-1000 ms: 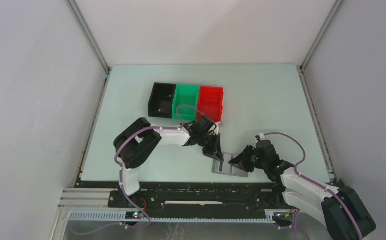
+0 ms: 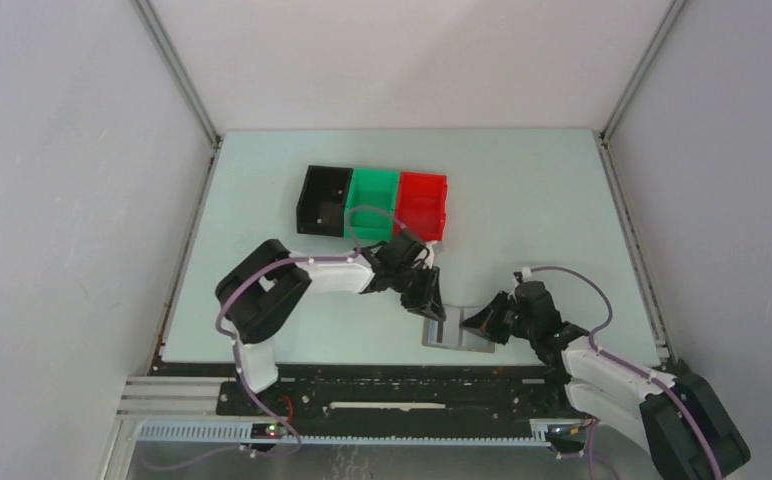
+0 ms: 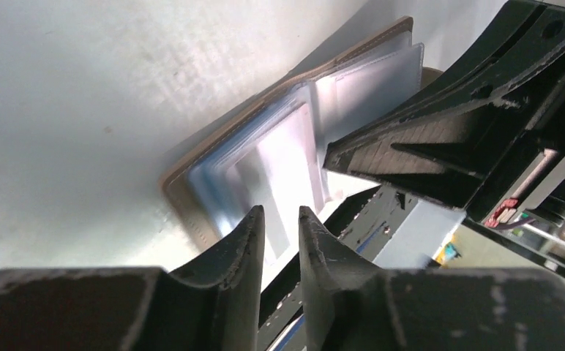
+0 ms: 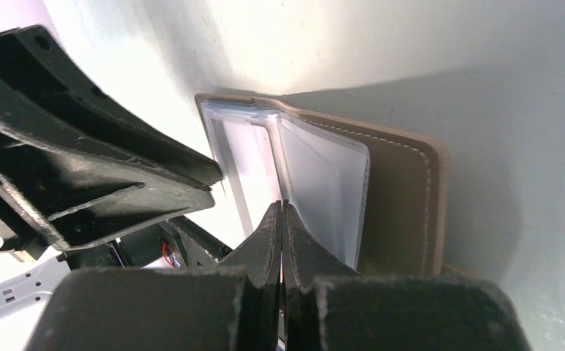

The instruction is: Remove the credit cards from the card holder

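The card holder (image 2: 442,340), tan with stitched edges and clear sleeves holding pale cards, lies open at the table's front edge, between both grippers. In the left wrist view my left gripper is part open over the holder (image 3: 184,191), fingertips at the pale sleeve, nothing visibly held; my right gripper's black body fills the upper right. In the right wrist view my right gripper is shut at the seam between the holder's sleeves (image 4: 323,172), nothing visible between its fingers. My left gripper's body enters from the left there.
A black bin (image 2: 323,200), a green bin (image 2: 370,200) and a red bin (image 2: 421,205) stand together behind the left arm. The table is clear at the back right and far left. Its front edge lies just below the holder.
In the top view my left arm has shifted slightly left, away from my right gripper. The right arm and the holder have moved little, if at all. My right gripper closed at the seam between the holder's sleeves, but caught neither a card nor a sleeve.
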